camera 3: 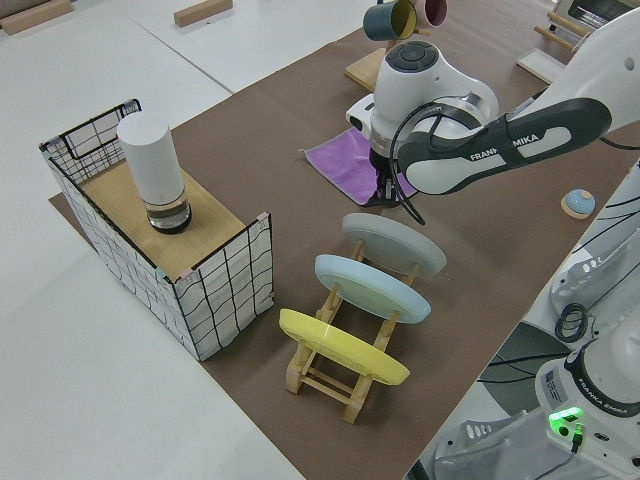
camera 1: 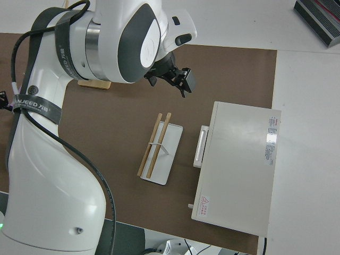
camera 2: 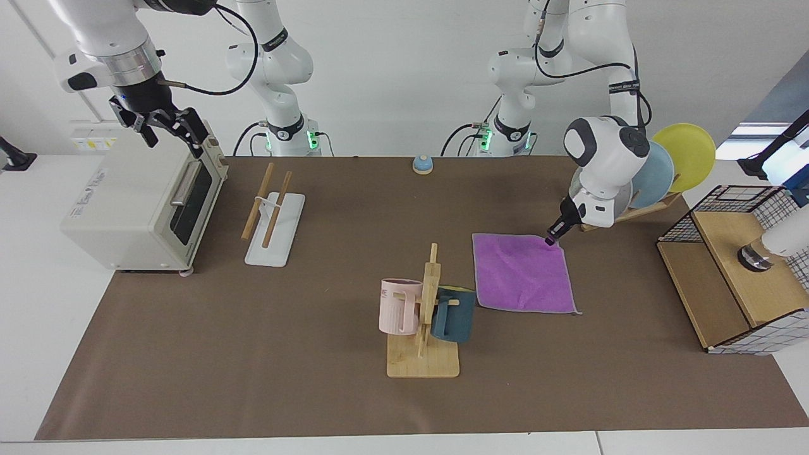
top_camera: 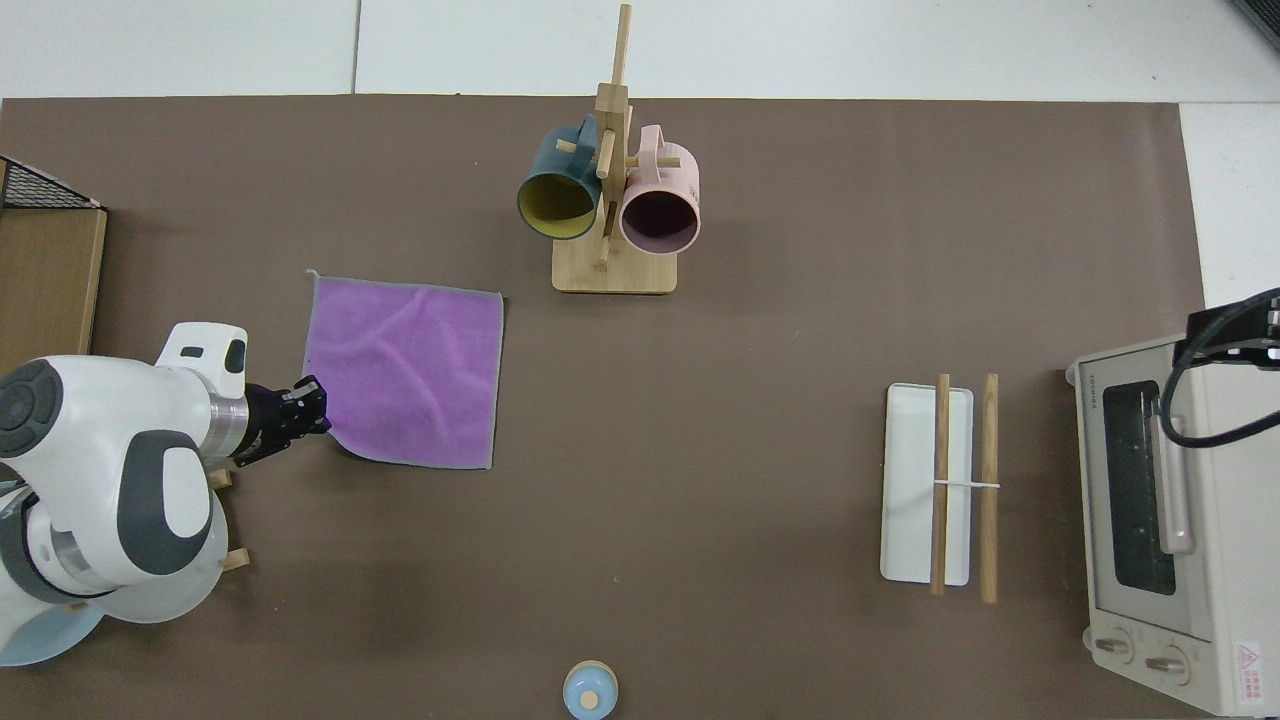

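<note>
One gripper (top_camera: 306, 408) reaches from the plate rack side to the near corner of a purple cloth (top_camera: 408, 366), above or at its edge; whether its fingers are open is unclear. The other gripper (camera 2: 174, 133) hangs high over the white toaster oven (top_camera: 1188, 516), seen also in the front view; whether it is open or shut is hard to tell. A mug tree (top_camera: 612, 276) holds a blue mug (top_camera: 546, 168) and a pink mug (top_camera: 678, 180).
A white board with wooden bars (top_camera: 906, 480) lies before the oven. Plates (camera 3: 343, 348) stand in a rack beside a wire-sided shelf (camera 2: 713, 303). A small blue round object (top_camera: 590, 690) sits near an edge. The mat's centre is clear.
</note>
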